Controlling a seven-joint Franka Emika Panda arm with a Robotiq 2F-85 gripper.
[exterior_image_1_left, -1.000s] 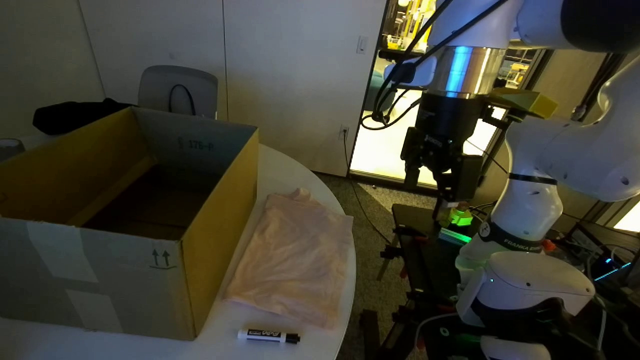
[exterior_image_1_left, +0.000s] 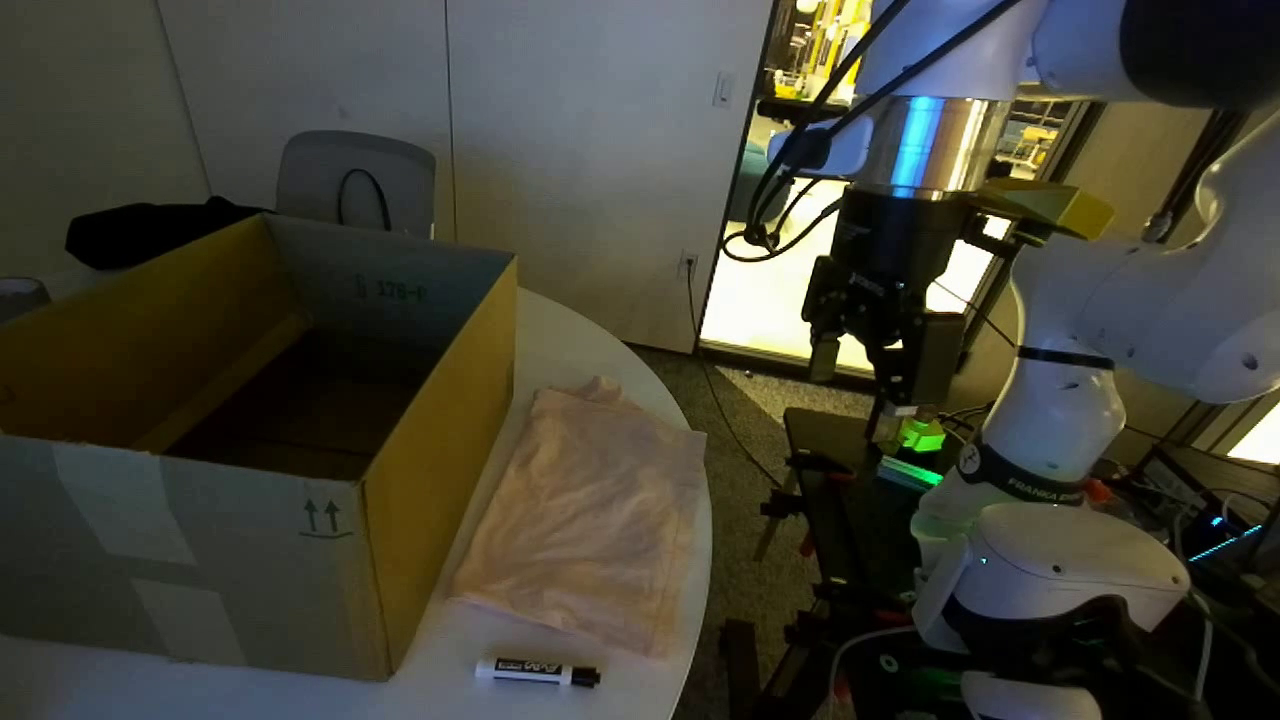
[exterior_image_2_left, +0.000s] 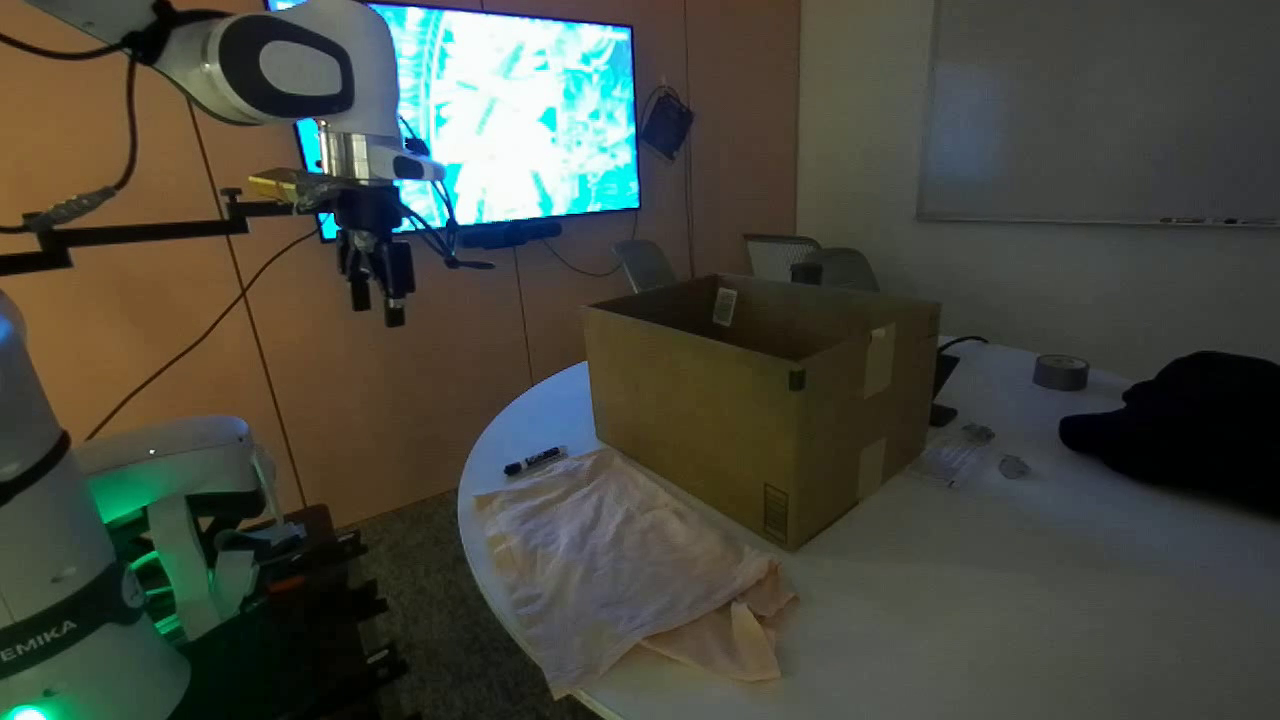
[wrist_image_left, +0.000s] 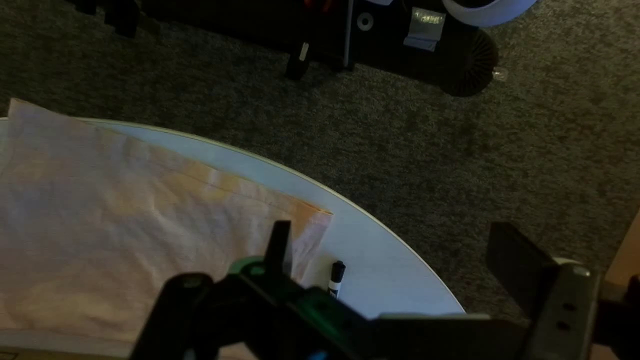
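High over the gap between the round table and the robot's stand, my gripper (exterior_image_1_left: 861, 374) is open, its fingers wide apart with nothing between them in the wrist view. A pale pink cloth (exterior_image_1_left: 588, 516) lies spread and slightly wrinkled on the table, below and apart from the gripper. Close to one end of the cloth rests a black-and-white marker (exterior_image_1_left: 536, 672); in the wrist view the marker (wrist_image_left: 336, 279) is partly hidden behind the gripper. A large open cardboard box (exterior_image_2_left: 696, 408) stands beside the cloth, and the part of its floor that shows in exterior view 1 looks empty.
On the table's far side are a roll of tape (exterior_image_2_left: 1060, 372) and a dark bundle (exterior_image_2_left: 1188, 426). The white table (exterior_image_2_left: 1020, 600) has a clear stretch beyond the cloth. Chairs stand behind the box. Carpet shows between the table and the robot's stand.
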